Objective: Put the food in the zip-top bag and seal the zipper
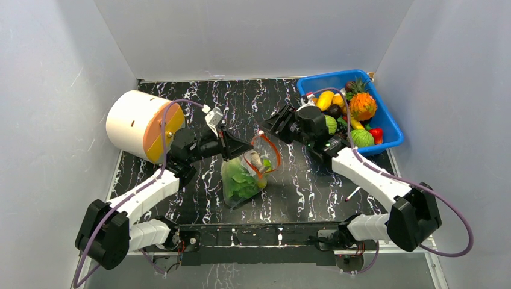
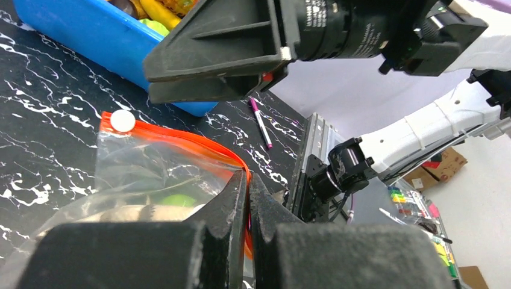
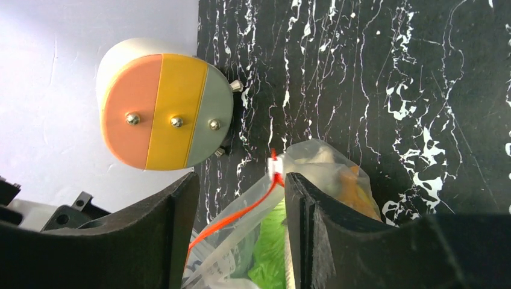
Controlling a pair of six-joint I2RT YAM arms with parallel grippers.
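The clear zip top bag [image 1: 240, 183] hangs from my left gripper [image 1: 250, 146], with leafy green and other food inside. In the left wrist view, the left gripper is shut on the bag's orange zipper edge [image 2: 181, 137]. A white slider [image 2: 123, 121] sits at one end of that edge. My right gripper [image 1: 267, 124] stands open above and to the right of the bag, apart from it. The right wrist view has the orange strip [image 3: 232, 218] and the slider [image 3: 275, 165] showing beyond its spread fingers [image 3: 184, 195], with nothing gripped.
A blue bin [image 1: 395, 133] of toy produce stands at the back right. On the left is a white drum with a coloured face [image 1: 155, 138]. A marker [image 1: 352, 194] lies at the right front. Much of the dark table [image 1: 289, 198] is clear.
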